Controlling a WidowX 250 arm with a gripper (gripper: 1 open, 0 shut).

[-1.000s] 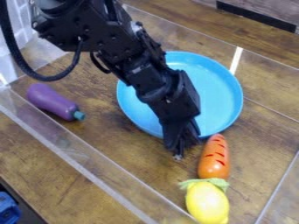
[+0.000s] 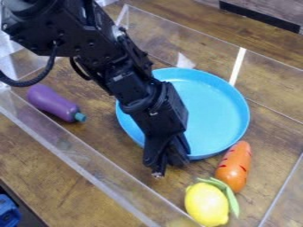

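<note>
The black gripper hangs low at the near edge of a blue plate, its fingertips by the wooden surface. It looks shut, and nothing shows between its fingers, though they are dark and partly hard to make out. An orange carrot toy lies right of the gripper, beside the plate. A yellow lemon-like toy with pale green leaves beside it lies in front of the carrot.
A purple eggplant-like toy lies at the left. A blue object sits in the lower left corner. Bare wood shows at the front left and at the back right.
The gripper has moved left and slightly down. The carrot has shifted rightward and changed its angle, and the plate has moved a little.
</note>
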